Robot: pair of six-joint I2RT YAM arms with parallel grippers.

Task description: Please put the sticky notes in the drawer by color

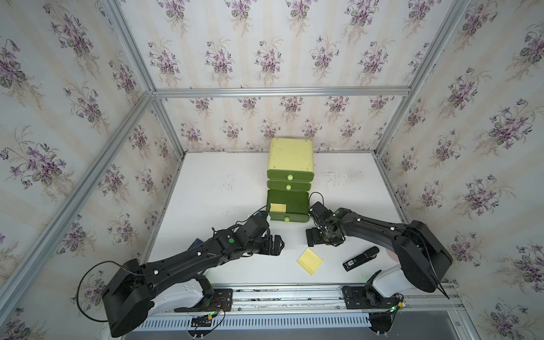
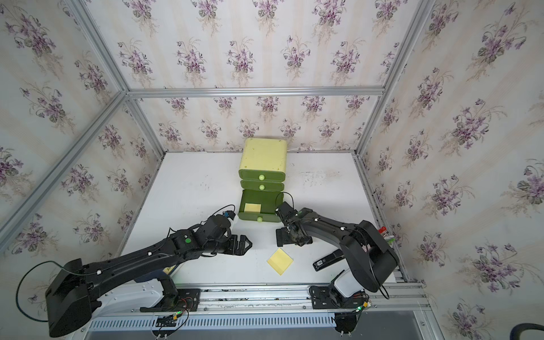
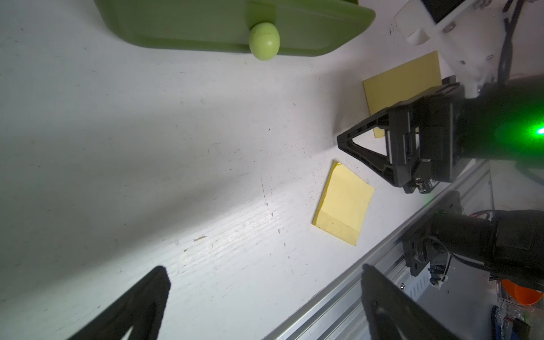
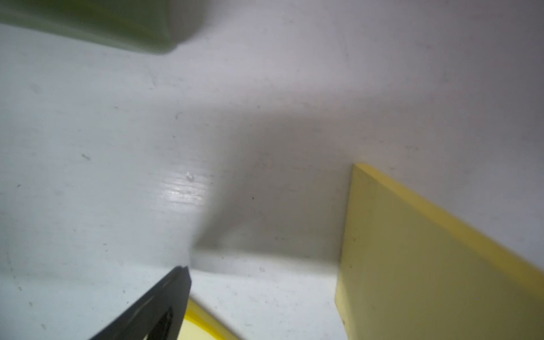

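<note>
A yellow sticky note pad (image 3: 343,204) lies flat on the table, in front of the drawer. Another, darker yellow pad (image 4: 436,266) looms large and tilted at the right of the right wrist view, hiding one finger there; whether it touches that finger I cannot tell. My right gripper (image 1: 313,236) is open beside this pad, near the flat one. A further yellow pad (image 1: 277,208) rests inside the open lower drawer (image 1: 297,217), on its left. My left gripper (image 1: 272,245) stands open left of the flat pad, nothing between its fingers.
The drawer cabinet (image 1: 290,155) is pale yellow with green fronts and round knobs; its middle drawer front (image 1: 276,184) sits slightly forward. A black stapler-like object (image 1: 361,259) lies right of the flat pad. The back corners of the table are clear.
</note>
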